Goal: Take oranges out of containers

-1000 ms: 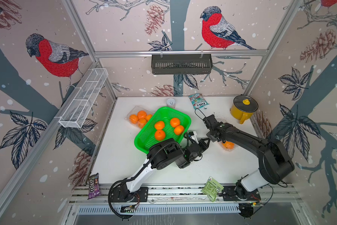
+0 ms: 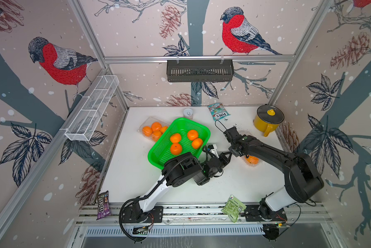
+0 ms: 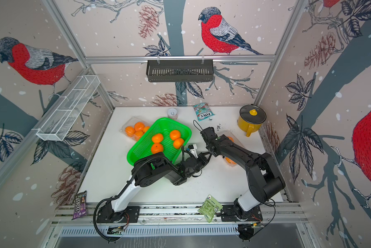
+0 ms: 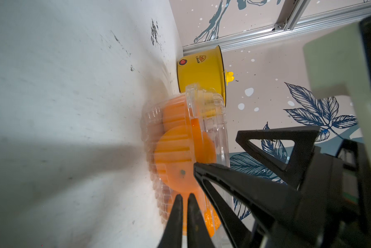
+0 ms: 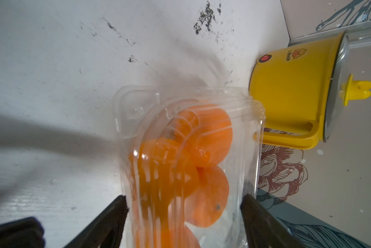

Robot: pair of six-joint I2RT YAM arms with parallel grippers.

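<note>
A clear plastic container (image 5: 129,111) with several oranges (image 5: 208,134) stands on the right of the table. My right gripper is open, its two fingers wide apart; the container lies between them in the right wrist view, and contact cannot be made out. Low in front of the container, my left gripper has a narrow gap between its fingertips and nothing visible held. In the middle, a green basket (image 2: 154,155) contains several oranges (image 2: 176,148). At its far left sits another clear container (image 2: 143,122) of oranges (image 2: 156,126).
A yellow pot (image 2: 269,118) stands behind the right container. A snack bag (image 2: 218,111) and a small white cup (image 2: 188,112) lie toward the back. Both arms' ends are close together near the table's middle. The front right table is clear.
Left arm, basket and oranges look unmoved.
</note>
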